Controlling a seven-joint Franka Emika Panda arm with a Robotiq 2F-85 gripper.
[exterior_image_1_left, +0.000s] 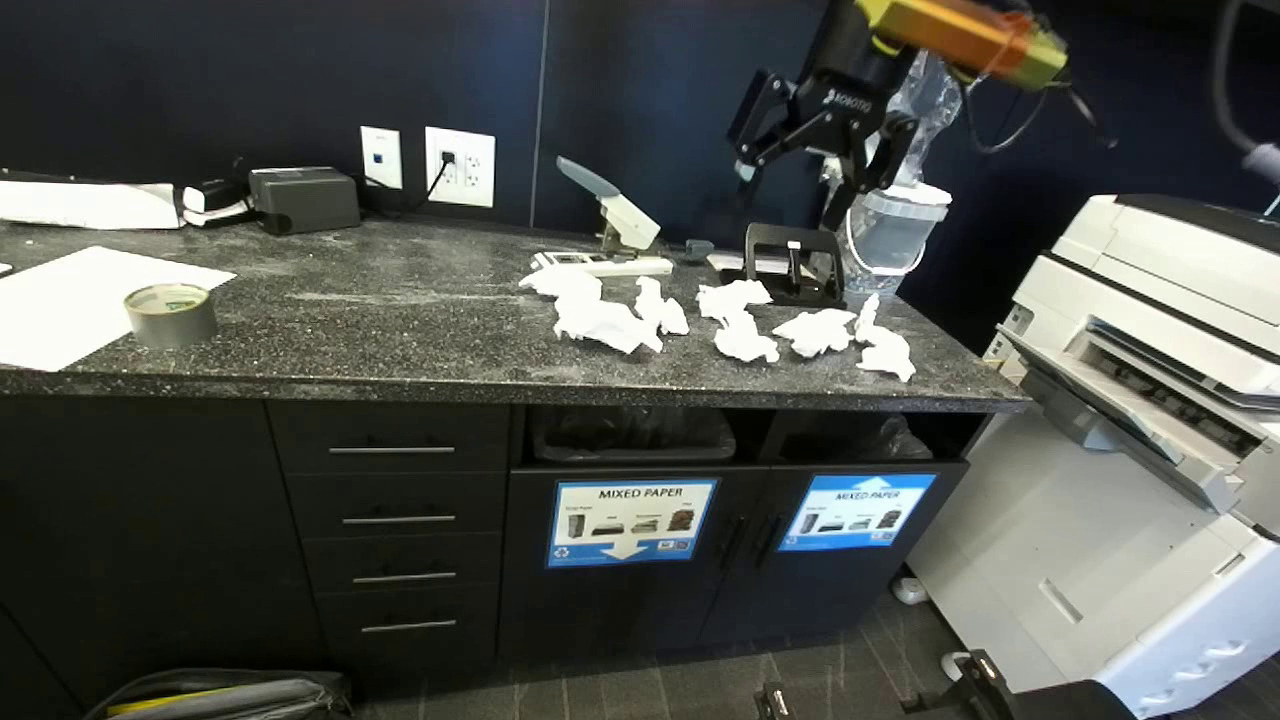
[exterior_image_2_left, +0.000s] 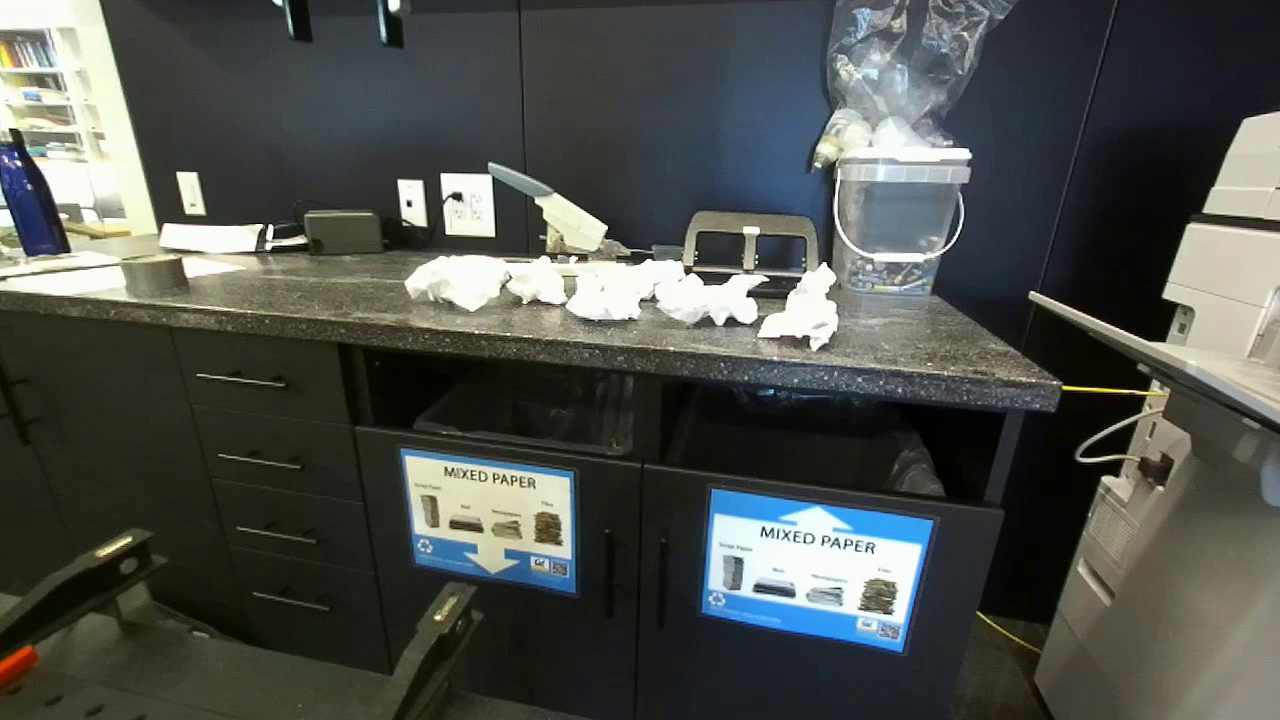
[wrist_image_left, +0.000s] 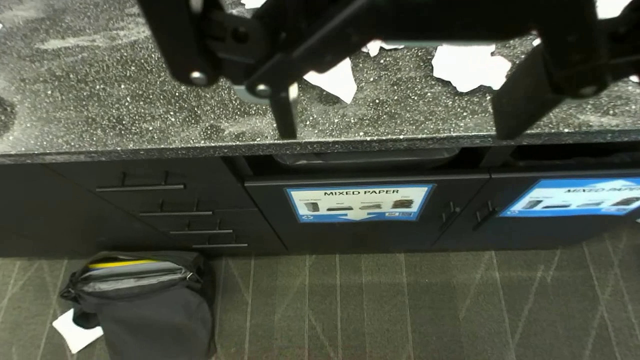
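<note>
Several crumpled white papers lie in a loose row on the dark speckled counter (exterior_image_1_left: 396, 306), among them a big left one (exterior_image_1_left: 606, 322), a middle one (exterior_image_1_left: 746, 338) and a rightmost one (exterior_image_1_left: 885, 352). High over the counter's right part, my gripper (exterior_image_1_left: 789, 198) stands open and empty, well apart from the papers. In the wrist view its fingers (wrist_image_left: 285, 114) are spread wide, with a paper scrap (wrist_image_left: 471, 67) visible on the counter beyond them. Other papers there are partly hidden by the gripper's links. Exterior view 2 catches just the fingertips at its top edge.
Behind the papers stand a stapler (exterior_image_2_left: 570, 222), a black hole punch (exterior_image_2_left: 752, 228) and a clear bucket (exterior_image_2_left: 894, 216) with a plastic bag above. Open bin slots with a bin (exterior_image_1_left: 633, 438) sit below the counter. Tape (exterior_image_1_left: 172, 314) lies left; a printer (exterior_image_1_left: 1116, 396) stands right.
</note>
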